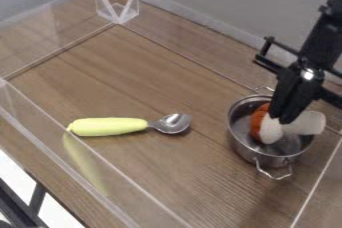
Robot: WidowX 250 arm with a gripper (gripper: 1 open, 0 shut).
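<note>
A small steel pot (267,152) with side handles stands at the right of the wooden counter, holding an orange and white object (259,124). My black gripper (283,110) reaches down from the upper right over the pot, its fingers at that object and partly covering it; whether they are open or shut is unclear. A spoon with a pale yellow handle (108,126) and steel bowl lies to the left.
A clear plastic stand (118,10) sits at the back left by the wall. The middle of the counter (147,72) is clear. Transparent edges run along the left and right.
</note>
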